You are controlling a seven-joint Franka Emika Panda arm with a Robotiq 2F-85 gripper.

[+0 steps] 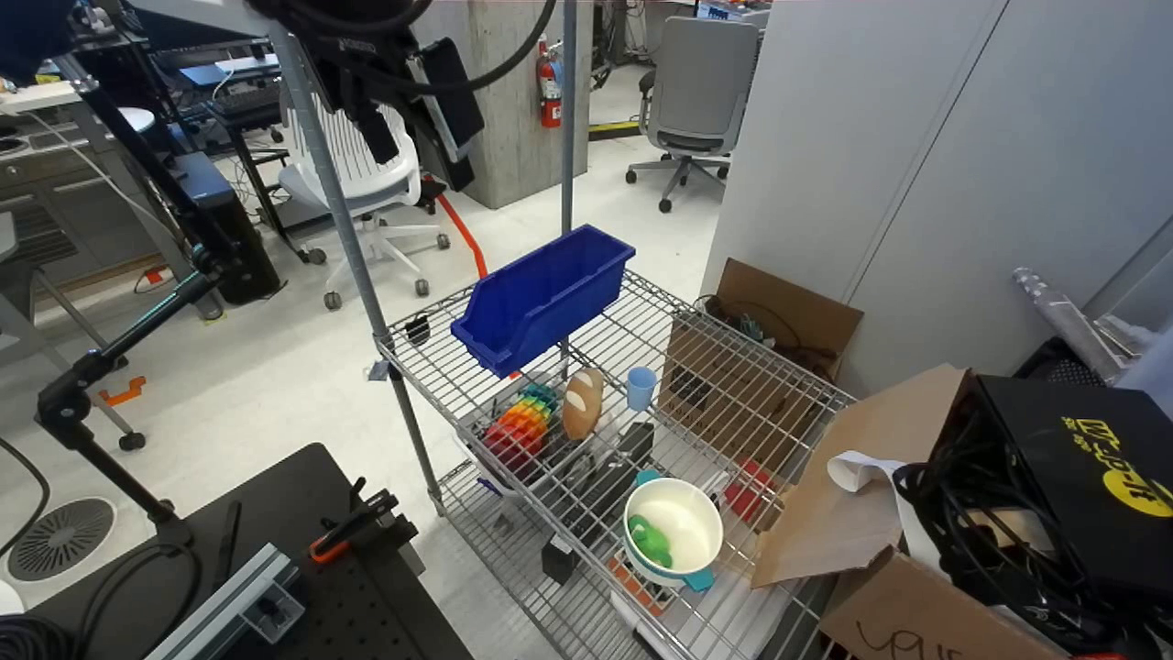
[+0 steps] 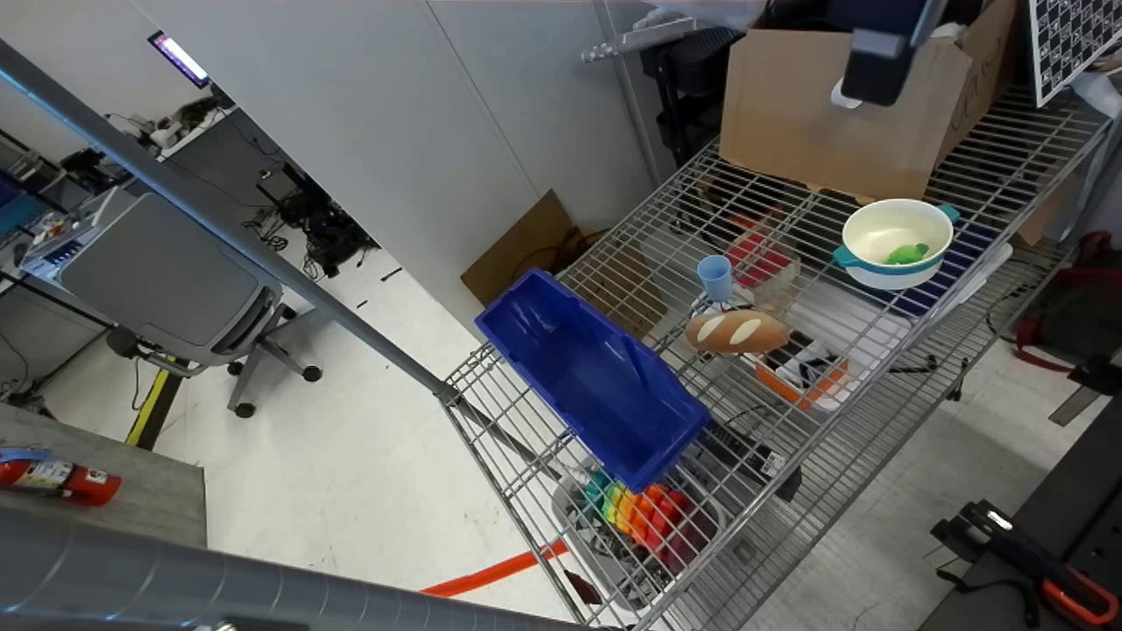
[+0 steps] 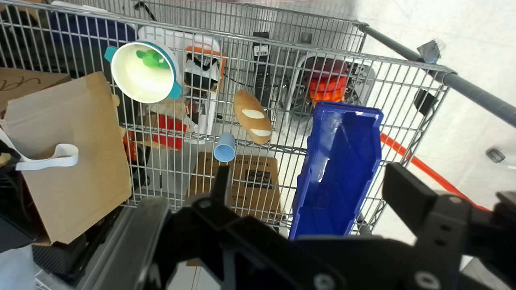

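Note:
High above the wire shelf, my gripper is open, its two dark fingers wide apart in the wrist view with nothing held between them. Exterior view 1 has it at the top, clear of everything on the shelf. A blue bin (image 3: 341,166) rests on the shelf, empty. Near it lie a brown toy bread loaf (image 3: 249,113) with pale stripes and a small light-blue cup (image 3: 224,149). Farther along stands a white pot (image 1: 695,517) with teal handles; a green toy (image 1: 651,541) lies inside it.
A cardboard box (image 1: 852,500) full of cables and a black case (image 1: 1083,473) crowd one end of the shelf. Metal posts (image 1: 341,209) rise at the other end. Several items on the lower level show through the wires, including a rainbow-coloured object (image 1: 522,429).

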